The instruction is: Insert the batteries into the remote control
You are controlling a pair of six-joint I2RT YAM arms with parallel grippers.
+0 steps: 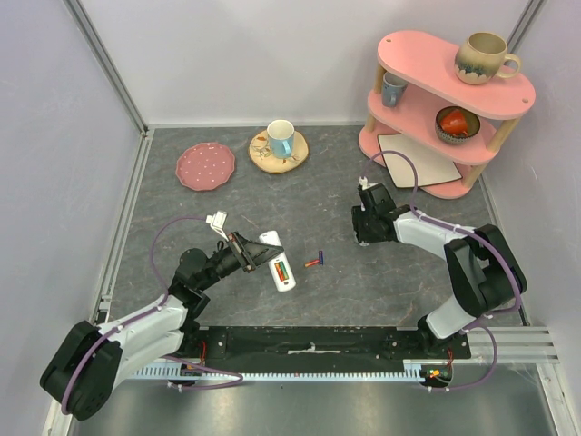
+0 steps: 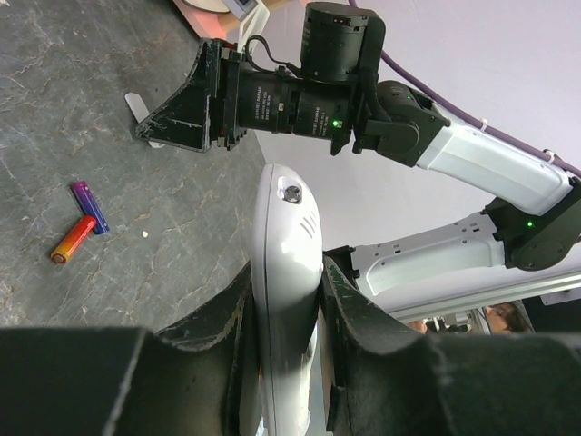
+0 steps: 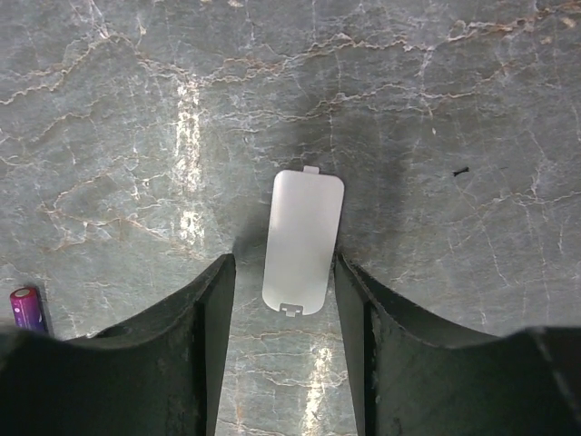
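Observation:
My left gripper (image 1: 259, 253) is shut on the white remote control (image 1: 283, 277), gripping it nearer its back end. In the top view its battery opening faces up, with orange and green pieces inside. The left wrist view shows the white remote (image 2: 289, 272) edge-on between the fingers. A white battery cover (image 3: 304, 236) lies flat on the table. My right gripper is low over it and open, one finger on each side. The right finger is close to the cover's edge; a gap shows at the left one.
An orange battery (image 2: 73, 240) and a purple battery (image 2: 89, 206) lie on the table between the arms. Further back are a pink plate (image 1: 205, 167), a blue cup (image 1: 280, 139) on a round board, and a pink shelf (image 1: 427, 62) behind the right arm.

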